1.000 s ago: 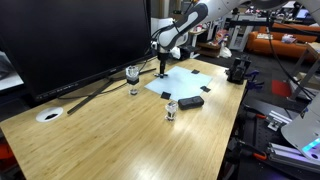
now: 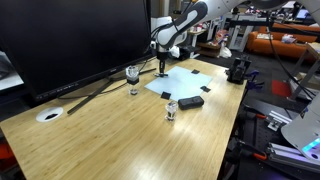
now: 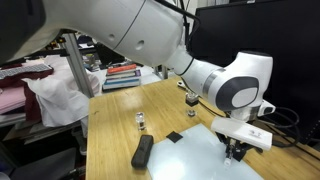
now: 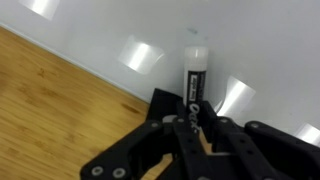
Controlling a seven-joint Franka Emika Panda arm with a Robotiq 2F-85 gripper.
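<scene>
In the wrist view my gripper is shut on a slim marker-like object (image 4: 196, 62), white at its far end and dark nearer the fingers. Pale sheeting (image 4: 100, 25) lies behind it. From the second exterior view, the gripper (image 3: 235, 149) is low over the white sheet (image 3: 195, 158), close to its far side; a small white piece of the held object (image 3: 228, 161) shows below the fingers. Whether it touches the sheet I cannot tell. The first exterior view has the gripper (image 2: 162, 67) small at the table's far end.
A black oblong object (image 3: 142, 153) rests beside the sheet, and a small dark square (image 3: 174, 136) lies at its edge. Two light cup-like objects, one nearer (image 2: 171, 109) and one near the screen (image 2: 132, 80), stand on the table. Its near left part is clear.
</scene>
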